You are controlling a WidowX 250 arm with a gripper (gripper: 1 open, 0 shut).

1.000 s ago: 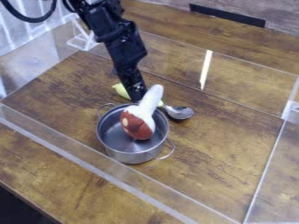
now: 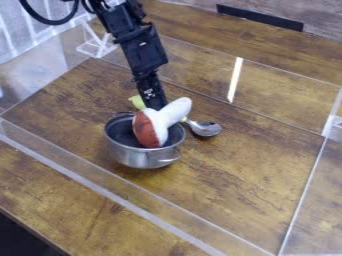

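A steel pot [image 2: 140,154] stands on the wooden table, left of centre. A white object with a red end [image 2: 154,126] rests in it, leaning over the rim toward the upper right. My gripper [image 2: 152,100] reaches down just behind the pot; its fingertips are largely hidden by the white object, so its fingers are hard to make out. A pale yellow-green item [image 2: 136,100] lies beside the fingers, and a metal spoon [image 2: 202,128] lies right of the pot.
Clear plastic walls [image 2: 313,180] border the work area. The table [image 2: 261,150] is bare on the right and along the front.
The pot and the white-and-red object have shifted slightly back and left, toward my gripper, and the object sits higher in view.
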